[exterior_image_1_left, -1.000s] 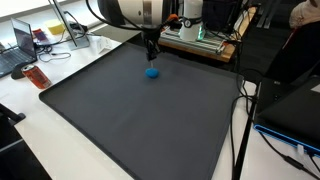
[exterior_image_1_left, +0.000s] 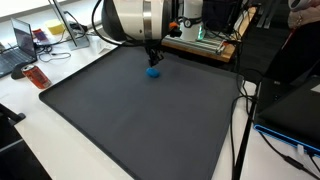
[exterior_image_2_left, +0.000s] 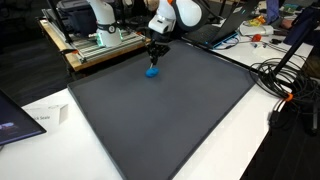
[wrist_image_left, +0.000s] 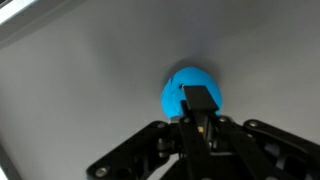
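Observation:
A round blue object (exterior_image_1_left: 152, 72) is at the back part of the dark mat, and it also shows in exterior view 2 (exterior_image_2_left: 152, 71). My gripper (exterior_image_1_left: 153, 60) is low, right over it. In the wrist view the blue object (wrist_image_left: 179, 96) looks like a disc, partly covered by a dark block-like piece (wrist_image_left: 201, 97) at my gripper. The fingers are shut with this dark piece between the fingertips. Whether it is joined to the blue disc, I cannot tell. A small orange spot shows near the fingertips.
The dark mat (exterior_image_1_left: 130, 115) is clear in front of the blue object. An orange-red can (exterior_image_1_left: 37, 77) stands at its left edge. Cables (exterior_image_2_left: 285, 85) lie beyond the mat, and a wooden tray (exterior_image_1_left: 205, 48) sits behind it.
The arm has come lower over the blue object, its white body now larger and closer in exterior view 1. The blue object stays in about the same spot.

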